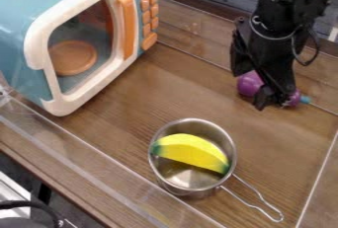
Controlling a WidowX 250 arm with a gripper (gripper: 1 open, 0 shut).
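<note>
My black gripper (270, 90) hangs at the upper right, fingers pointing down and open, over a purple toy vegetable (250, 84) that lies on the wooden counter and is partly hidden behind it; whether they touch I cannot tell. A steel pot (179, 179) with a wire handle sits at the lower middle, holding a yellow toy (192, 151) with green ends.
A blue-and-white toy microwave (54, 5) with an orange plate (73, 54) inside fills the upper left. The middle of the counter (132, 123) is clear. A wall runs along the back, and a dark cable lies at the lower left.
</note>
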